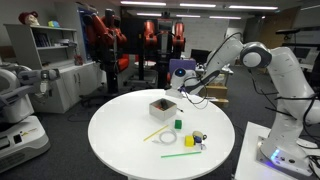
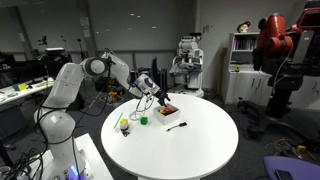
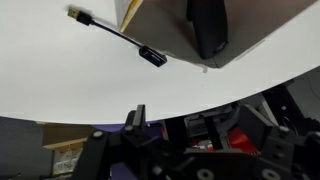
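My gripper is open, its dark fingers spread along the bottom of the wrist view, with nothing between them. It hangs near the table's edge, beside the grey box [image 1: 163, 109] in exterior view 1. The same box [image 3: 165, 25] fills the top of the wrist view, and a black object [image 3: 207, 25] shows in it. In exterior view 2, colourful contents are visible inside the box [image 2: 168, 117]. On the white table [image 3: 60, 85], a black cable adapter [image 3: 152, 56] with a metal plug lies next to the box, apart from my fingers.
A green block [image 1: 178, 125], a yellow block [image 1: 188, 142], a mug [image 1: 198, 136], a yellow stick [image 1: 155, 132] and a green stick [image 1: 181, 154] lie on the near side. The table's left half is clear in exterior view 1.
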